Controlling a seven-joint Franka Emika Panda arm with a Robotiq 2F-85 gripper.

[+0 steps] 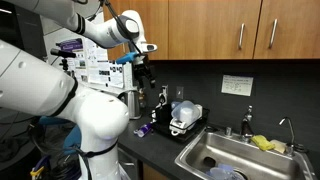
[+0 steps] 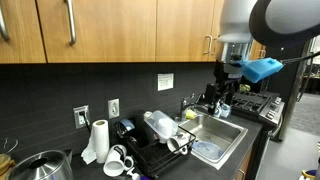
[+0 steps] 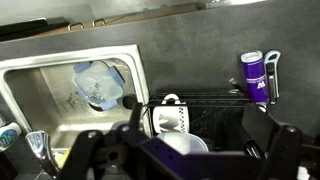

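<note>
My gripper hangs high over the counter and dish rack. Its dark fingers stand wide apart in the wrist view, with nothing seen held between them. Below it, a white mug (image 3: pixel 171 119) lies in the black dish rack (image 3: pixel 205 99), beside a white rounded dish (image 3: pixel 182 143) partly hidden by the gripper. To the right, a purple can (image 3: pixel 255 76) lies on the dark counter next to a metal tool (image 3: pixel 272 72). A clear container (image 3: pixel 98 82) sits in the sink. In exterior view 2, the gripper (image 2: pixel 221 98) appears in front of the sink.
The steel sink (image 1: pixel 190 154) borders the rack, with a faucet (image 1: pixel 247 122) behind and a yellow cloth (image 1: pixel 262 142) at its back edge. A paper towel roll (image 2: pixel 100 140) stands by the wall. Wooden cabinets (image 1: pixel 205 30) hang above. Counter before the rack is mostly clear.
</note>
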